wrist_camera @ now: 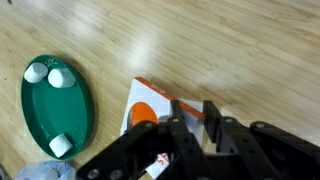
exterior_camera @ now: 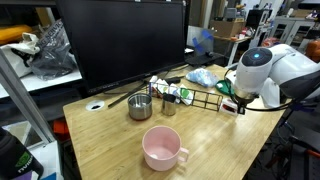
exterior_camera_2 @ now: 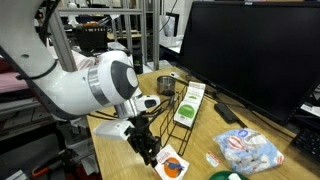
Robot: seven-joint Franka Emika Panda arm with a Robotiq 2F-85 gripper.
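A flat white packet with an orange disc printed on it [exterior_camera_2: 172,164] is at my gripper [exterior_camera_2: 151,158]. In the wrist view the packet [wrist_camera: 150,98] reaches in under the dark fingers [wrist_camera: 178,128], which are shut on its near edge; the fingertips themselves are partly hidden. From exterior view 1, only a small pale piece of the packet [exterior_camera: 228,106] shows beside the gripper [exterior_camera: 236,110]. How high it is above the table cannot be told exactly.
A black wire rack [exterior_camera_2: 186,112] holds a white carton [exterior_camera_2: 188,104]. A green plate [wrist_camera: 42,92] with white pieces lies close to the packet, near a plastic bag [exterior_camera_2: 248,150]. A pink mug [exterior_camera: 163,148] and metal pot [exterior_camera: 140,107] stand left; the front table is bare.
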